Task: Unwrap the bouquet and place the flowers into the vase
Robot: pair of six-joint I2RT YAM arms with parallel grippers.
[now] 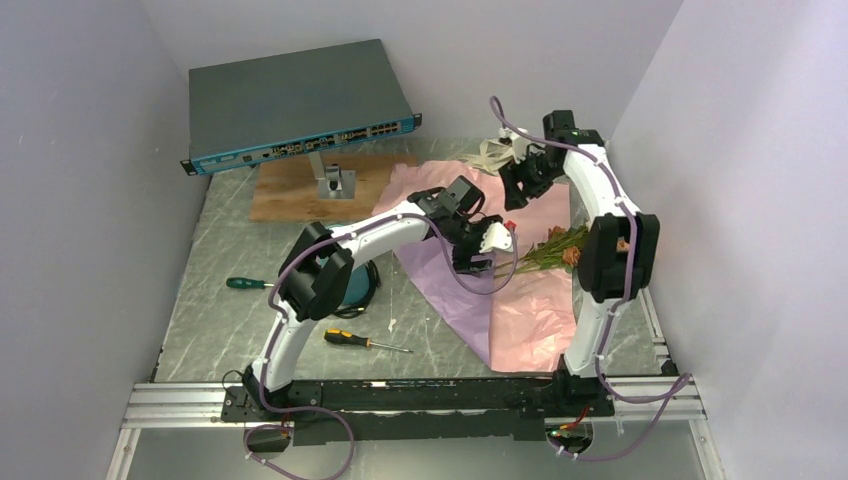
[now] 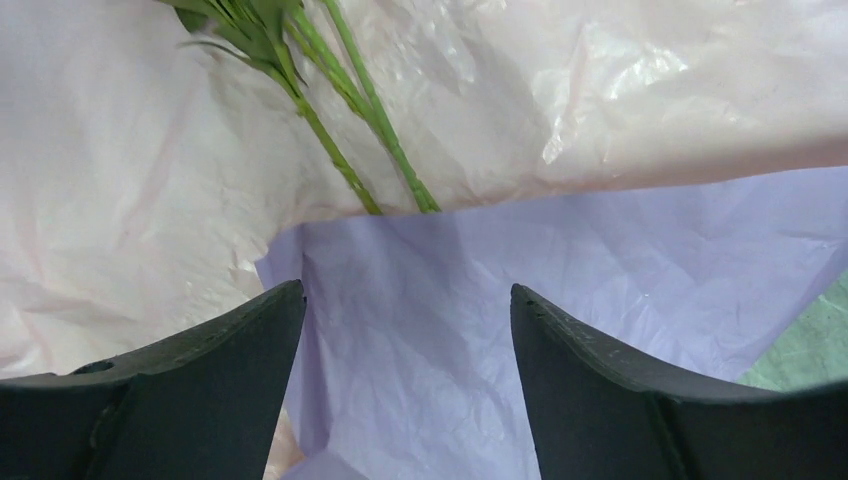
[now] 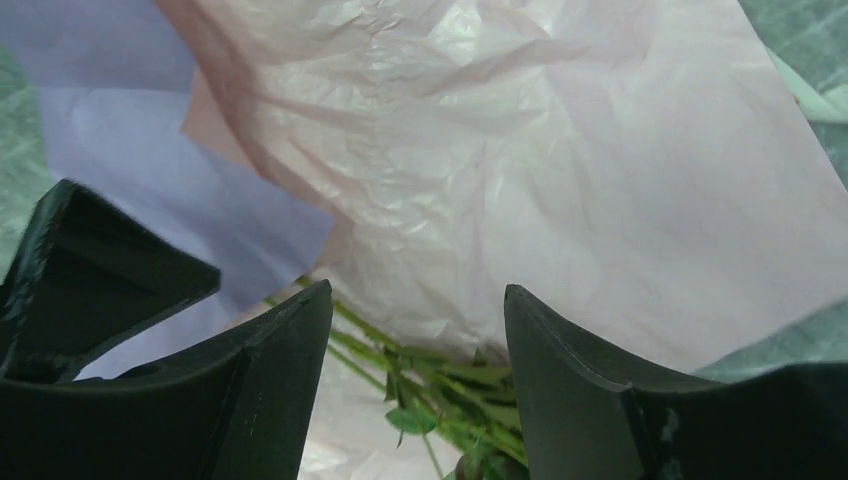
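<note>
The flowers (image 1: 570, 250), orange blooms on green stems, lie on pink wrapping paper (image 1: 535, 320) at the right; the right arm partly covers them. In the left wrist view my left gripper stands open above the paper's purple side (image 2: 430, 330). The stem ends (image 2: 375, 150) are beyond its fingertips. Nothing shows gripped there. My right gripper is open over the far part of the paper, with stems and leaves (image 3: 430, 390) visible below between its fingers. I cannot make out a vase for certain.
A blue round object (image 1: 358, 285) and black cable (image 1: 370, 300) are partly behind the left arm. Two screwdrivers (image 1: 345, 338) lie at the left. A network switch (image 1: 300, 100) on a wooden board (image 1: 275, 195) fills the back left. Walls close in both sides.
</note>
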